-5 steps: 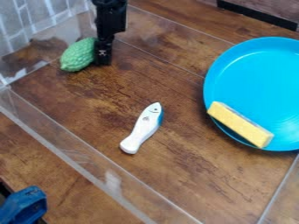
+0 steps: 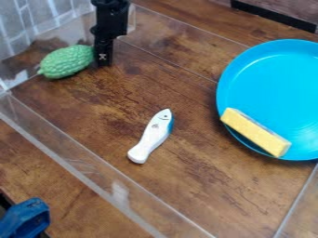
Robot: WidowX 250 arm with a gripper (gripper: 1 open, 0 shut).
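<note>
My black gripper reaches down at the upper left, its fingertips at the right end of a green bumpy vegetable that lies on the wooden surface; the fingers look closed on that end, though they are dark and small. A white peeler-like utensil with a fish-shaped outline lies in the middle. A blue plate on the right carries a pale yellow block across its lower left.
Clear plastic edging runs along the left and lower left. A blue object sits at the bottom left corner. The middle of the board around the utensil is largely clear.
The green vegetable has shifted left and slightly down, now lying more level, with my gripper at its right end. The plate, block and utensil are unchanged.
</note>
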